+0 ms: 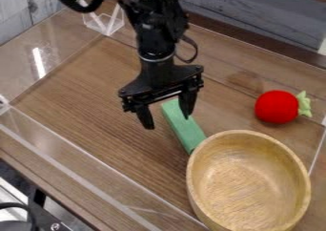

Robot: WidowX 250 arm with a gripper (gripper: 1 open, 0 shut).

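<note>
My black gripper [162, 114] hangs over the middle of the table, its fingers spread open. Just below it and slightly right, a green block [182, 128] lies lengthwise on the wood, its lower end beside the rim of a beige bowl [249, 206]. The upper end of the block is close to the right finger; I cannot tell whether they touch.
A red tomato-like object [276, 107] with a green top lies at the right. A clear plastic item [102, 20] sits at the back left. The wooden table [71, 101] is otherwise bare on the left.
</note>
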